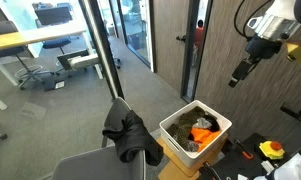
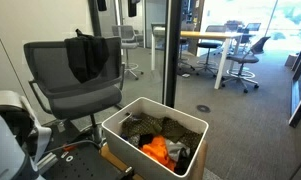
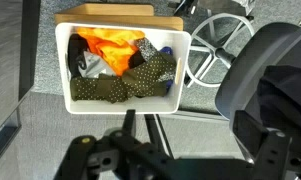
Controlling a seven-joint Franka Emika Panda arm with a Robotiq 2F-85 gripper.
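Observation:
My gripper [image 1: 241, 75] hangs high above the floor in exterior view 1, open and empty. In the wrist view its dark fingers stand wide apart along the bottom edge. Below it is a white bin [image 3: 115, 106] holding crumpled cloths: an orange one [image 3: 112, 48], a dark spotted one [image 3: 150, 73] and a grey one [image 3: 88, 63]. The same bin [image 2: 123, 131] stands in front of the chair in exterior view 2. A black cloth [image 2: 87, 58] is draped over the backrest of a grey office chair [image 2: 75, 97]; in exterior view 1 the cloth [image 1: 135, 137] hangs in folds.
The bin rests on a wooden surface [image 1: 174, 170]. A dark post [image 2: 171, 60] rises behind the bin. Desks and more chairs [image 2: 240, 65] stand far back. Open grey floor [image 1: 145, 85] lies behind the bin and chair.

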